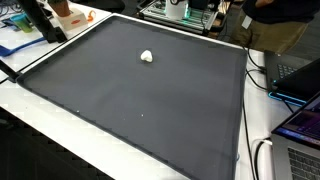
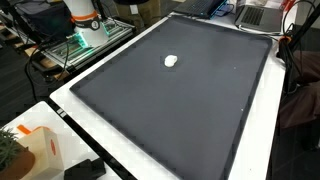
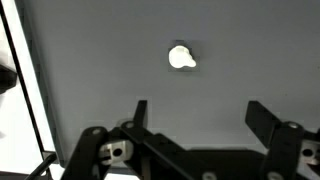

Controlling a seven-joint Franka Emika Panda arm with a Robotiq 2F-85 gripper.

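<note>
A small white object [image 1: 147, 56] lies alone on the dark grey mat [image 1: 130, 100], toward its far side in exterior view 1. The same white object [image 2: 170, 61] shows in exterior view 2, and in the wrist view the white piece [image 3: 181, 57] is above the middle of the picture. My gripper stands open, its two black fingers wide apart at the bottom of the wrist view. Nothing is between them. The white piece lies beyond the fingertips, apart from them. In the exterior views the gripper's fingers cannot be made out.
Laptops [image 1: 297, 158] and cables line the mat's right side in exterior view 1. Boxes and clutter [image 1: 68, 14] stand at the far left corner. A potted plant [image 2: 12, 152] is at the near left in exterior view 2. The rest of the mat is bare.
</note>
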